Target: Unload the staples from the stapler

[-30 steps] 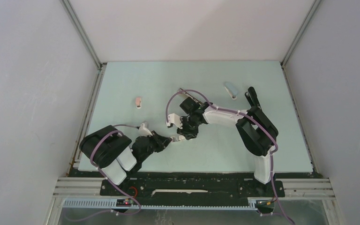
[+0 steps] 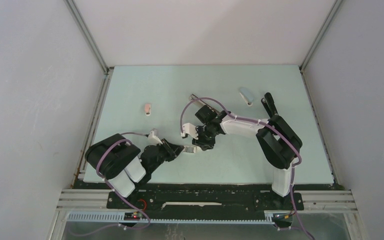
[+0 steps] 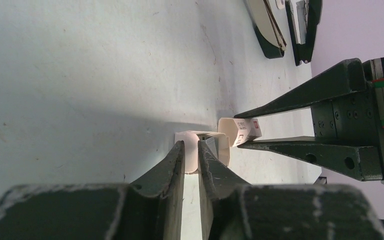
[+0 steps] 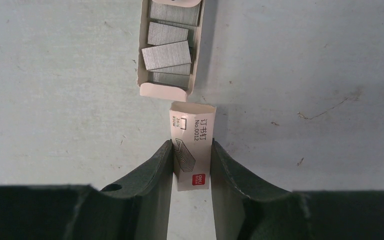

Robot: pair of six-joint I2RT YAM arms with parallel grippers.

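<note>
A small open box (image 4: pixel 144 55) holding several bars of staples (image 4: pixel 166 54) lies on the table; my left gripper is shut on its end. Beside the box's other end, my right gripper is shut on a printed paper staple carton (image 4: pixel 194 122), just apart from the box. An opened stapler (image 3: pixel 305 30) stands farther back in the left wrist view, near another dark and cream stapler (image 3: pixel 267 25).
A pale blue stapler (image 2: pixel 245 95) and a black one (image 2: pixel 269 104) lie at the back right, a small pink item (image 2: pixel 147 109) at the back left. The table (image 2: pixel 130 85) is otherwise clear at the back.
My right gripper and arm have moved slightly to the right in the top view, away from the left gripper, which stays where it was.
</note>
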